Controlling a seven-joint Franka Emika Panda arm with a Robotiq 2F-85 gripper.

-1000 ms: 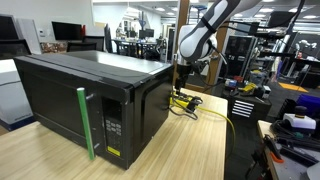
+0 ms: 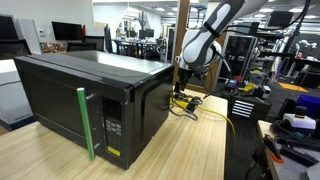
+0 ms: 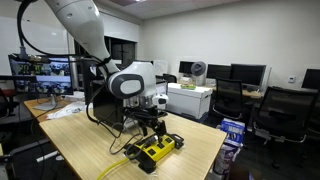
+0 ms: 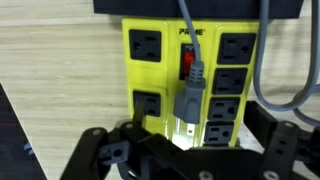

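Note:
In the wrist view a yellow power strip (image 4: 147, 75) with black outlets and a red switch lies below my gripper. A grey plug (image 4: 190, 98) rests flat on it between the outlet columns, its metal prongs showing and its cord running up over the switch. My gripper stands open, one finger on each side of the plug, with nothing held. The exterior view 2 has the gripper (image 3: 150, 130) just above the strip (image 3: 157, 153). From exterior view 1 the strip (image 2: 186, 99) is small and partly hidden by cords.
A large black microwave (image 2: 85, 105) takes up the table's near left in exterior view 1. A grey cable (image 4: 292, 103) loops right of the strip, and a yellow cord (image 2: 228, 122) trails over the table edge. Bare wood (image 3: 205, 147) is free beside the strip.
In exterior view 1 the arm has barely moved, staying near the power strip. The microwave and strip look unmoved.

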